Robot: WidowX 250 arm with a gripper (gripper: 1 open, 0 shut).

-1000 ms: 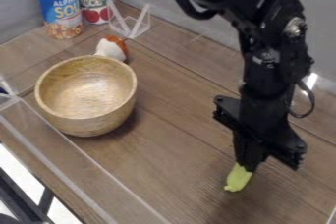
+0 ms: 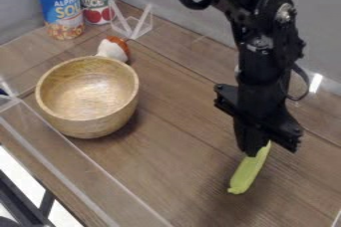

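My black gripper [image 2: 250,145] hangs over the right part of the wooden table, its tip just above the upper end of a yellow-green elongated object [image 2: 248,175] that lies on the wood. The gripper looks shut, with nothing visible held in it. A wooden bowl [image 2: 87,112] stands to the left.
Two cans, a blue one [image 2: 63,10] and a red one [image 2: 96,0], stand at the back left. A small white-and-orange item [image 2: 114,50] lies behind the bowl. The middle of the table [image 2: 167,151] is clear.
My gripper has risen and shifted slightly left, uncovering more of the yellow-green object, which stays on the table.
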